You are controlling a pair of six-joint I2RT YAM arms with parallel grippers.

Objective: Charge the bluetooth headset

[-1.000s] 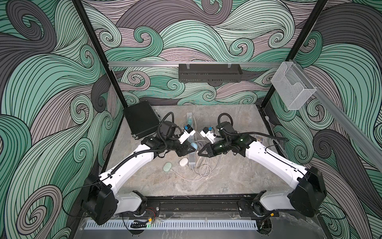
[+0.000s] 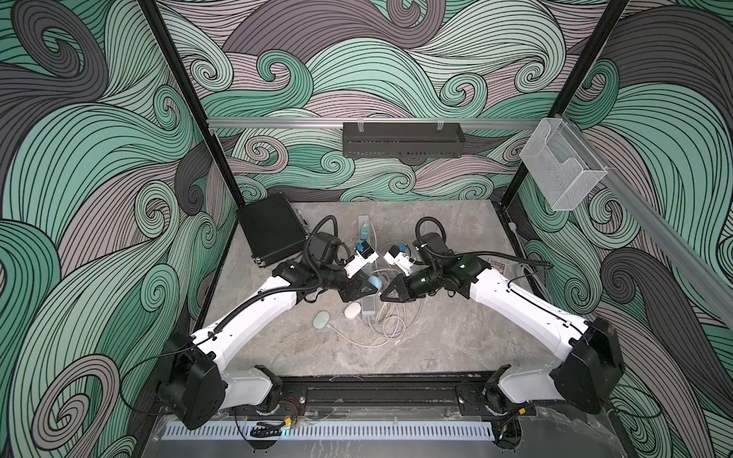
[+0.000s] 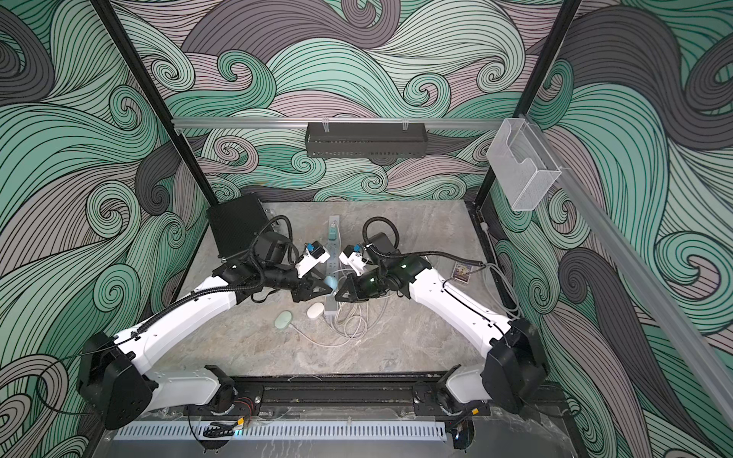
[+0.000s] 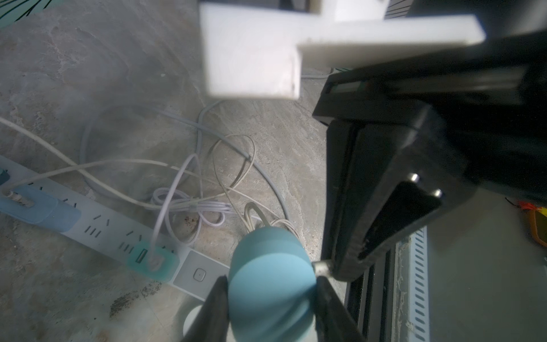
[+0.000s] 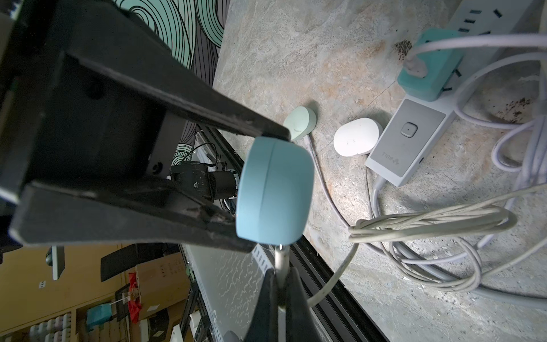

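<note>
The light blue headset case point(image 5: 275, 191) is held in mid-air between the fingers of my left gripper, which is shut on it. Facing it from the other side, my right gripper is shut on a thin white cable plug point(image 5: 282, 262). The plug's metal tip meets the lower edge of the case in the right wrist view; whether it sits inside the port I cannot tell. From the plug, the charging cable point(image 5: 333, 279) runs to a tied bundle. Both grippers meet above the power strip point(image 5: 407, 131).
A white oval case point(image 5: 357, 136) and a pale green round pad point(image 5: 300, 123) with a cord lie near the strip. Loose cables point(image 2: 395, 326) coil beneath the grippers. A black box point(image 2: 271, 229) stands at the back left. The front right of the table is clear.
The left gripper has shifted slightly right with the case, narrowing the gap to the right gripper. The right arm has hardly moved.
</note>
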